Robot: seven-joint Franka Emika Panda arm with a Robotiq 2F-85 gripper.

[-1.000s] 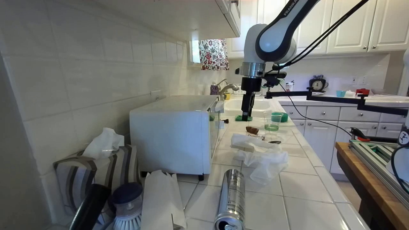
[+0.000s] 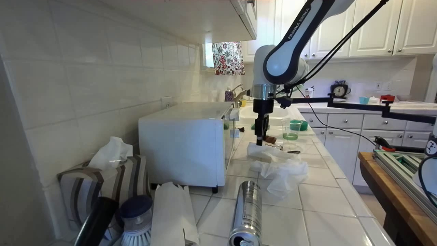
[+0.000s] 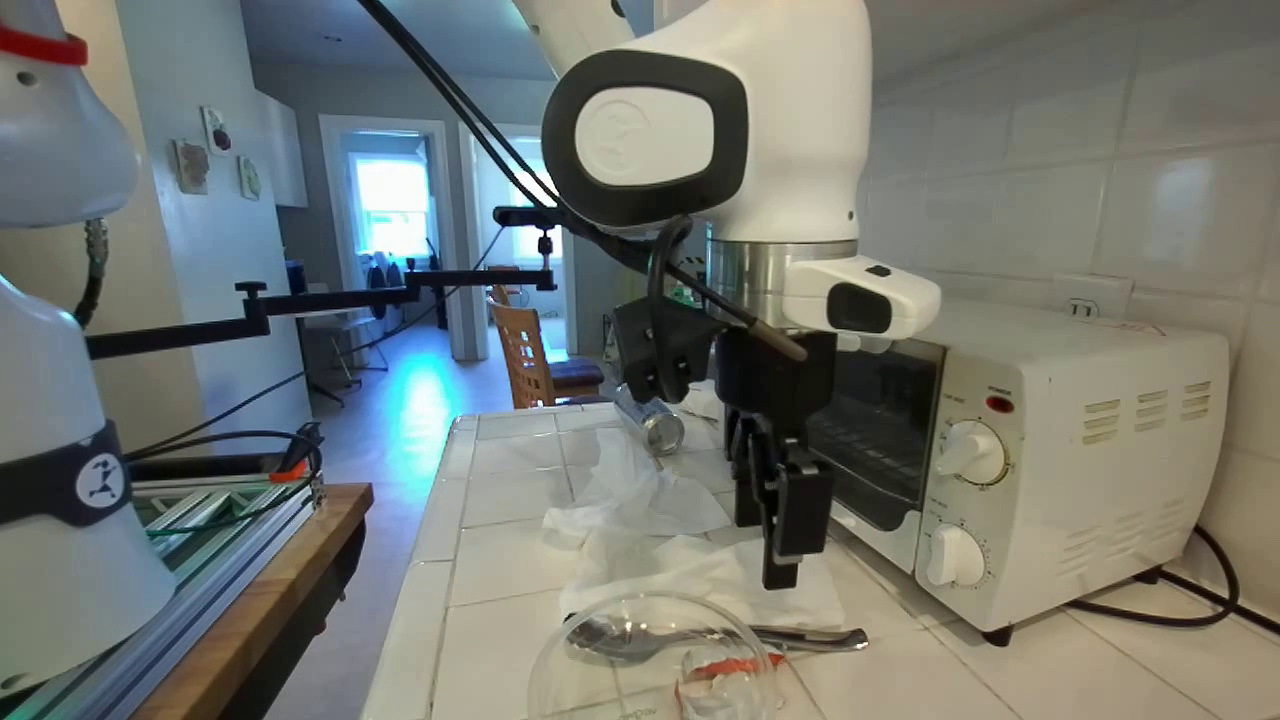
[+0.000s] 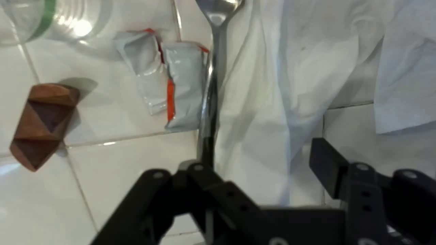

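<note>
My gripper points down with its fingers apart and nothing gripped between them. In the wrist view, crumpled white paper (image 4: 261, 122) lies below the gap. A metal spoon (image 4: 211, 81) runs along the paper's left edge, its handle end reaching behind the left finger's tip. Left of the spoon are two small grey-and-red packets (image 4: 186, 85) and a brown faceted block (image 4: 45, 122). In exterior view 2 my gripper (image 3: 764, 548) hangs over the paper, beside the toaster oven (image 3: 1080, 444). How high the fingertips stand above the paper is hard to tell.
A clear plastic cup (image 2: 291, 130) stands near the sink. A silver can (image 2: 247, 215) lies at the near end of the counter. The oven closes off the wall side; bare tiles (image 2: 327, 205) stretch along the open edge.
My arm has come down almost straight toward the paper. The objects on the counter look unmoved.
</note>
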